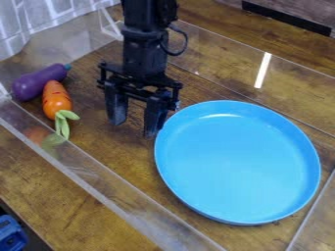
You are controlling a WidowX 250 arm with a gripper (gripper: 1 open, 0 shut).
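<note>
My black gripper (136, 114) hangs low over the wooden table, its two fingers spread apart just left of and above a blue round plate (237, 163). Left of it lie an orange toy carrot (55, 100) with green leaves and a purple toy eggplant (39, 81) behind that. Whether anything small lies between the fingertips is hard to tell.
Clear plastic walls border the table (124, 186) on the left, front and right. A blue object (10, 235) shows outside at the lower left. Bare wood lies behind and to the right of the gripper and in front of the carrot.
</note>
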